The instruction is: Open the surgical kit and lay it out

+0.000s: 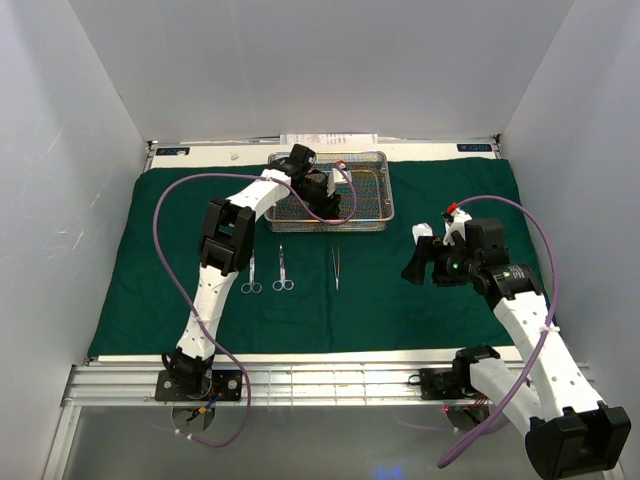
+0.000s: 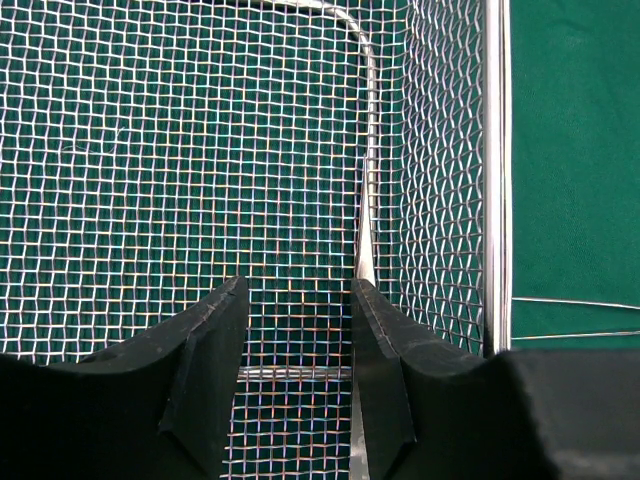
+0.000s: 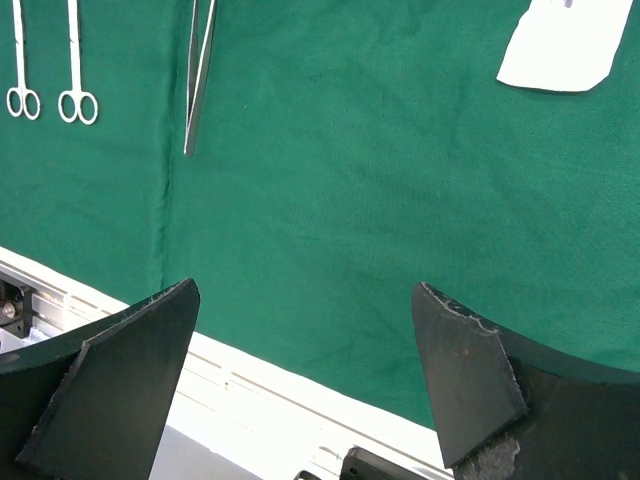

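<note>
A wire-mesh tray stands at the back middle of the green cloth. My left gripper is over its near part, fingers apart. In the left wrist view, a slim silver instrument lies along the tray's side wall. It passes beside and partly behind one finger of the left gripper; nothing is clasped. On the cloth before the tray lie two pairs of scissors and tweezers. My right gripper hangs wide open and empty above the right side of the cloth.
A white packet lies on the cloth near the right gripper. Bare green cloth extends to the left, and more is free at the front right. A thin golden curved piece is in the tray's back right. Purple tubes loop above both arms.
</note>
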